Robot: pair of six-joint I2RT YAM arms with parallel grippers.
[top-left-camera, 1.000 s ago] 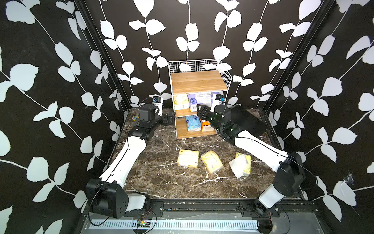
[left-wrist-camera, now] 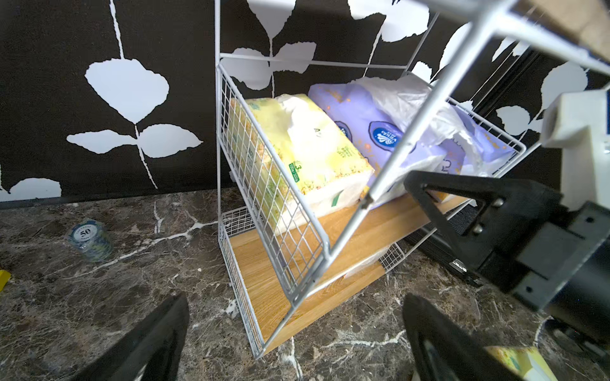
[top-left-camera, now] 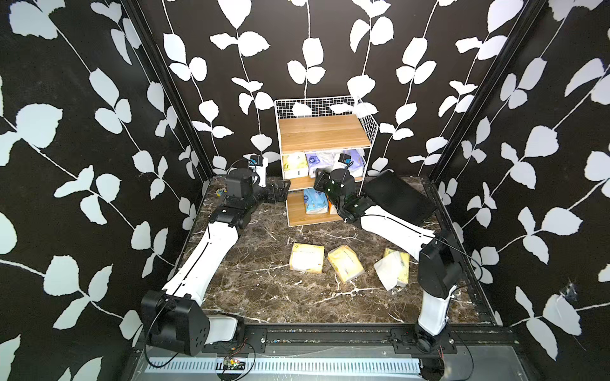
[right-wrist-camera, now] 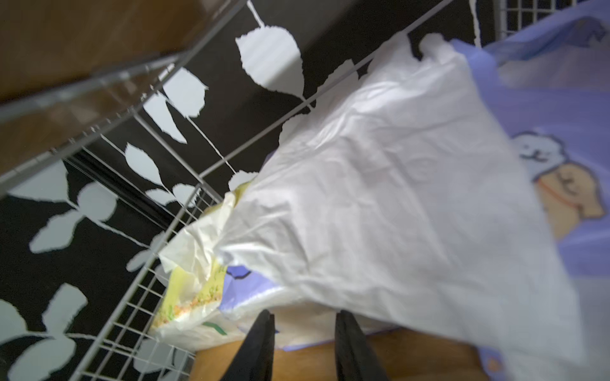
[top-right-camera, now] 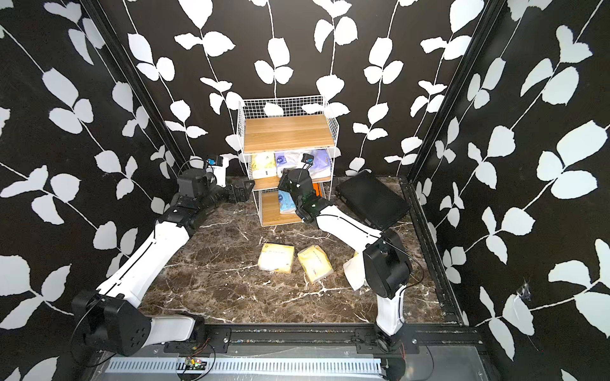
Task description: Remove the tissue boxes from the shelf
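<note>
A white wire shelf [top-left-camera: 303, 134] with wooden boards holds tissue packs on its middle and lower levels. A yellow pack [left-wrist-camera: 305, 143] is on the middle level's left, with purple packs [left-wrist-camera: 375, 130] beside it; loose white tissue [right-wrist-camera: 387, 184] hangs over them. On the lower board a blue pack [top-left-camera: 314, 200] shows, plus a sliver of orange mostly behind my right arm. My right gripper is part open at the middle level's front, its fingers apart with empty space between them. Just left of the shelf, my left gripper has widely spread fingers, holding nothing.
Yellow packs [top-left-camera: 307, 257] lie on the marble table in front of the shelf, one at the right with tissue pulled out. A flat black case [top-right-camera: 373, 200] lies right of the shelf. The table's left front is clear.
My right arm has swung left and in toward the shelf's middle level, covering more of the lower orange item. The left arm and the packs look unmoved.
</note>
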